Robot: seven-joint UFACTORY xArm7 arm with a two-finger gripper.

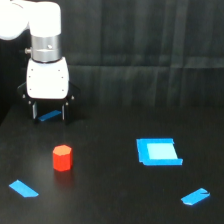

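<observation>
My white arm hangs at the upper left, its gripper (48, 109) low over the table with two dark fingers apart and nothing seen between them, above a blue tape strip (49, 115). A red hexagonal block (62, 158) sits in front of it to the right. A white square outlined in blue tape (158, 153) lies at the right.
Blue tape strips lie at the front left (23, 188) and front right (195, 196). The black table is otherwise clear in the middle, with a dark curtain behind.
</observation>
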